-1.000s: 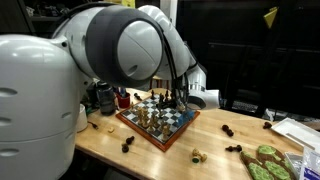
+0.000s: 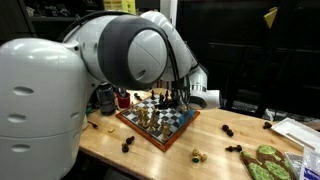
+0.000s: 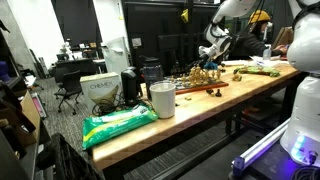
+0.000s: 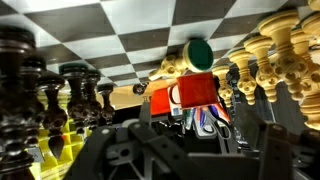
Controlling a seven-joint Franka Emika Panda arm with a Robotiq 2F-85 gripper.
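Observation:
A chessboard (image 2: 158, 139) with a reddish-brown border lies on the wooden table, with light and dark pieces standing on it. In the wrist view, dark pieces (image 4: 75, 95) line the left side and light pieces (image 4: 265, 62) the right. Between them, one light chess piece (image 4: 174, 68) appears tipped over, its green base (image 4: 197, 54) showing. My gripper has its dark fingers apart at the bottom of that view, and no piece shows between them. In exterior view 1 the arm hides most of the gripper, over the board's far right part.
Behind the board stands a red mug (image 2: 123, 100). Loose pieces (image 2: 198, 156) lie on the table around the board. A green patterned mat (image 2: 265, 163) and a white tray (image 2: 297, 132) are at the right. Table with loose pieces on it lies right of the board.
The arm has shifted slightly in exterior view 1. The board and the visible pieces look unchanged.

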